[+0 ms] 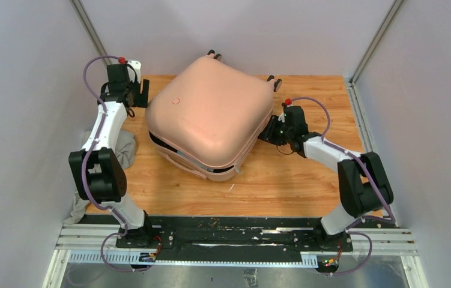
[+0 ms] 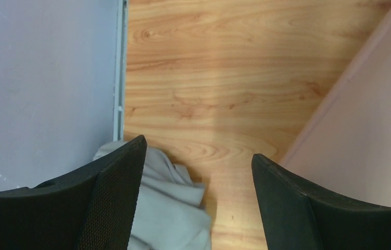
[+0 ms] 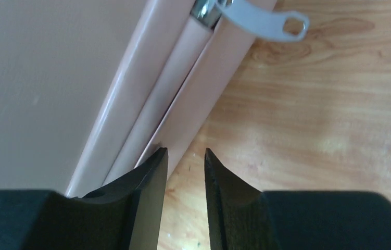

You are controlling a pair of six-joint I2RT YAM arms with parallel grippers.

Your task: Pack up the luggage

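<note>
A large closed pink suitcase (image 1: 211, 108) lies flat and askew on the wooden floor, wheels at the back, a dark gap along its front seam. My left gripper (image 1: 143, 93) is at its back left, open and empty; in the left wrist view the suitcase's side (image 2: 365, 130) is to the right of the fingers. My right gripper (image 1: 266, 131) is at the suitcase's right side, part open, its fingers low beside the pink edge. A zipper pull (image 3: 271, 21) shows above them in the right wrist view. Nothing clearly sits between the fingers.
A grey cloth (image 1: 124, 150) lies at the left, under the left arm. Walls (image 2: 42, 73) bound the floor on the left, right and back. Bare wood shows at the front and right (image 1: 325, 108).
</note>
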